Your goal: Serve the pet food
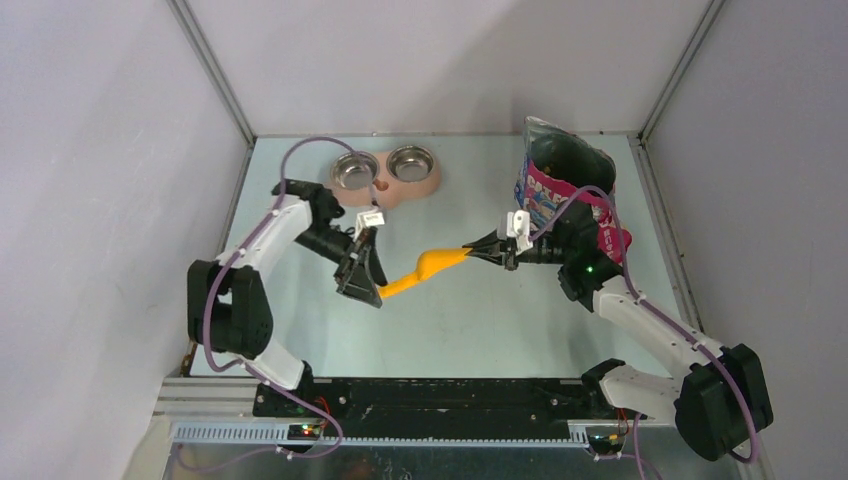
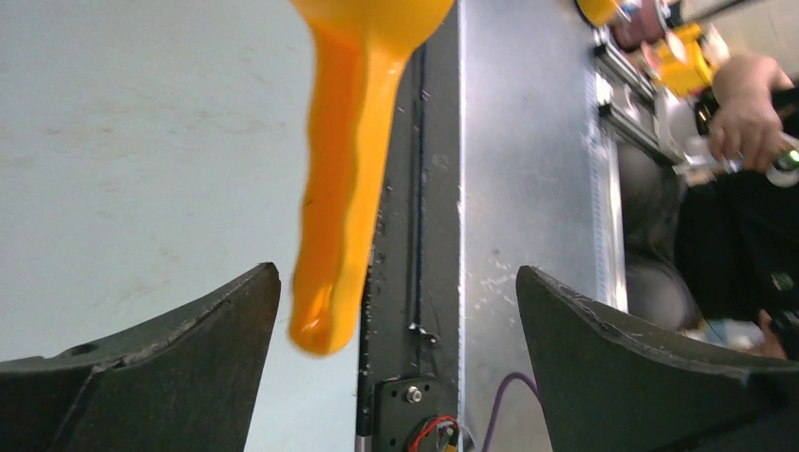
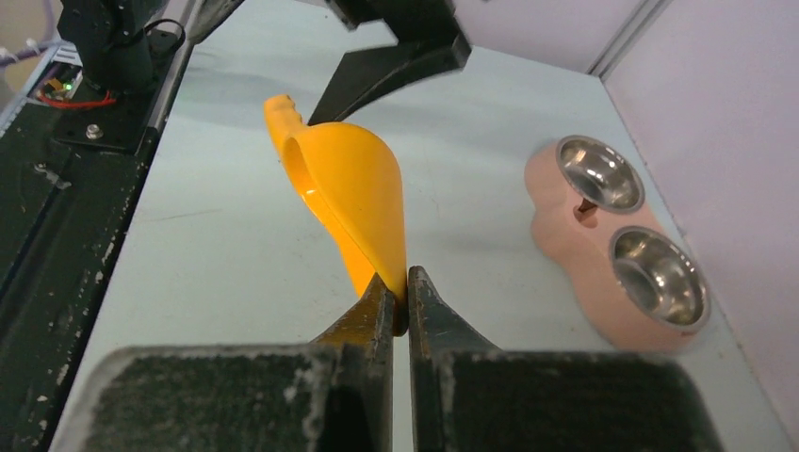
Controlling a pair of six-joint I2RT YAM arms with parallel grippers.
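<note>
The yellow scoop (image 1: 437, 263) hangs over the middle of the table, its scoop end toward the right arm. My right gripper is shut on the scoop's tip, seen closely in the right wrist view. My left gripper stands open, and the scoop's handle (image 2: 332, 226) shows loose beyond its spread fingers (image 2: 217, 348). A pink double bowl holder (image 1: 427, 187) with two steel bowls is at the back of the table; both bowls look empty. An open pink pet food bag (image 1: 545, 198) stands at the back right, partly behind the right arm.
White walls close in the table (image 1: 450, 340) on its sides and back. Front and centre of the tabletop are bare. Purple cables loop above both arms. A person's hand (image 2: 749, 118) is visible beyond the front edge in the left wrist view.
</note>
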